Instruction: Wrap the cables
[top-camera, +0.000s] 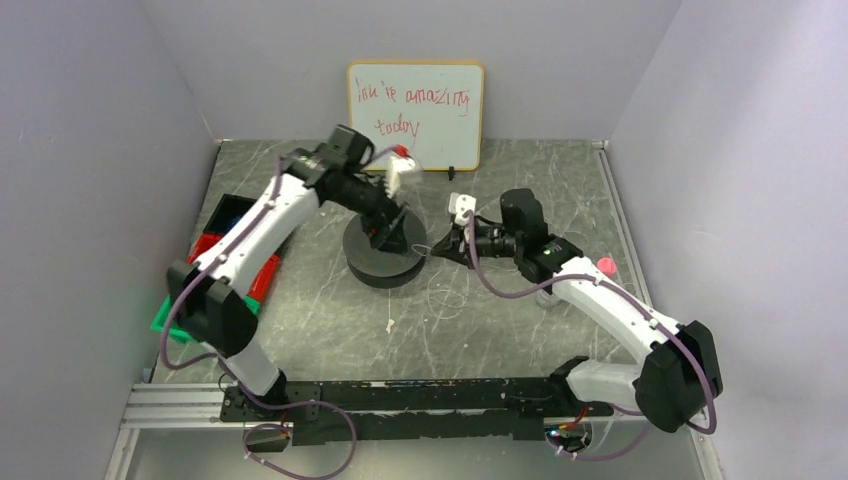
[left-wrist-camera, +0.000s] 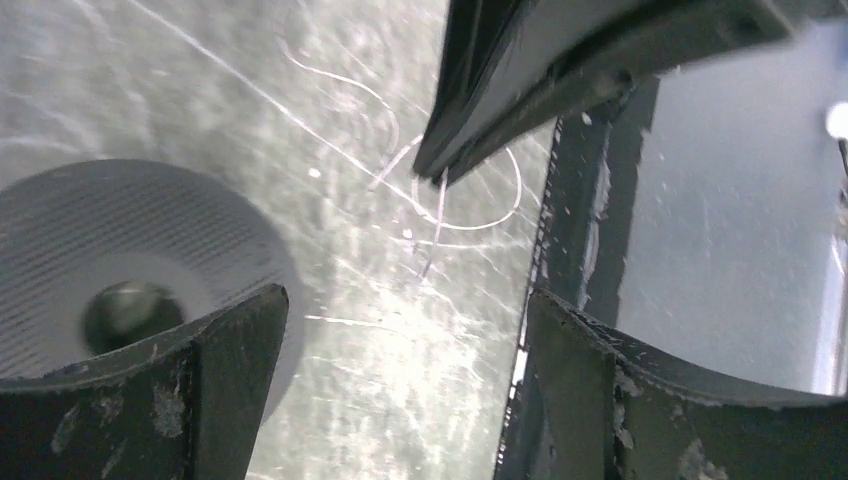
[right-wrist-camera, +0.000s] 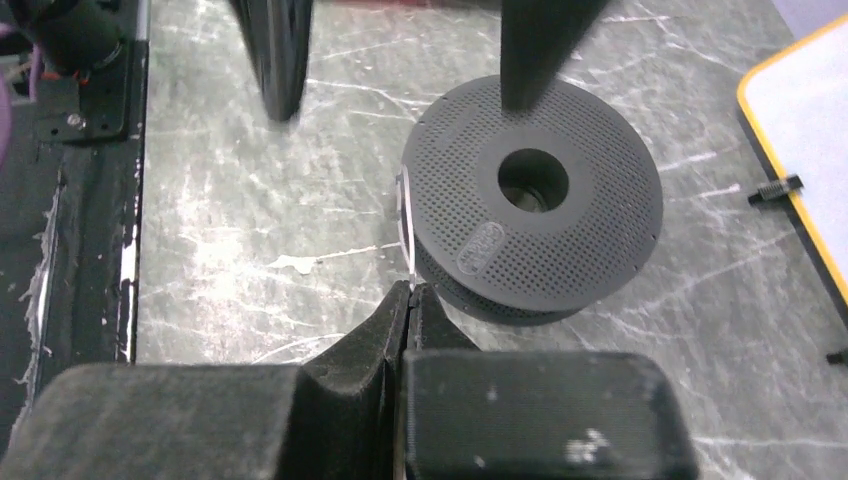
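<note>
A dark grey spool (top-camera: 372, 262) (right-wrist-camera: 590, 210) lies flat on the marble table, with a central hole. My left gripper (top-camera: 392, 232) stands open over the spool's right side, its fingers apart. My right gripper (top-camera: 438, 250) is shut just right of the spool, a thin white cable (left-wrist-camera: 436, 225) (right-wrist-camera: 406, 215) at its fingertips. Loose loops of the cable (top-camera: 448, 312) lie on the table in front of that gripper.
Green (top-camera: 160, 318), red (top-camera: 260, 280) and black (top-camera: 222, 210) bins line the left edge. A whiteboard (top-camera: 415, 100) with a black marker (top-camera: 451, 172) stands at the back; a pink object (top-camera: 606, 266) is at the right.
</note>
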